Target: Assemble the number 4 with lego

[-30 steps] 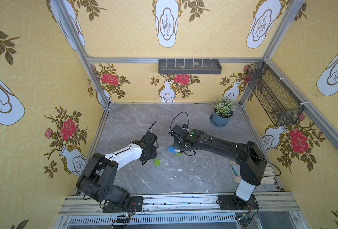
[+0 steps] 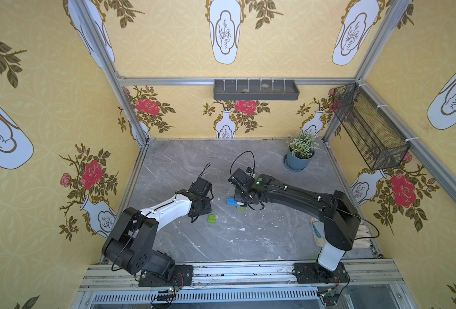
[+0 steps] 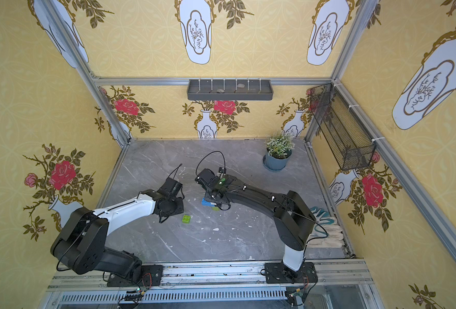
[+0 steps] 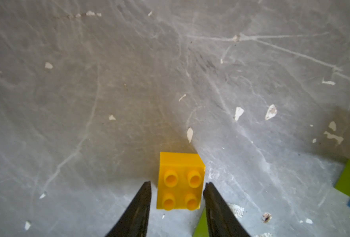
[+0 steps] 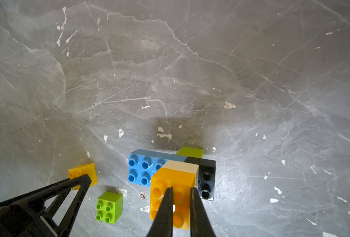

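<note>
My right gripper is shut on an orange brick (image 5: 163,177) above a white brick (image 5: 182,165). These sit with a blue brick (image 5: 141,165) and a black brick (image 5: 206,169); a green brick (image 5: 190,151) shows beneath. My left gripper is part open around a yellow brick (image 4: 180,162), one finger on each side; whether they touch it is unclear. A loose green brick (image 5: 109,207) lies nearby, also in the top left view (image 2: 212,219).
A plant pot (image 2: 298,161) stands at the back right. Folded cloths (image 3: 325,238) lie at the right edge. A mesh basket (image 2: 372,134) hangs on the right wall. The back and front middle of the table are mostly clear.
The left arm has shifted very slightly near its elbow. Otherwise nothing visible has changed in the top left view.
</note>
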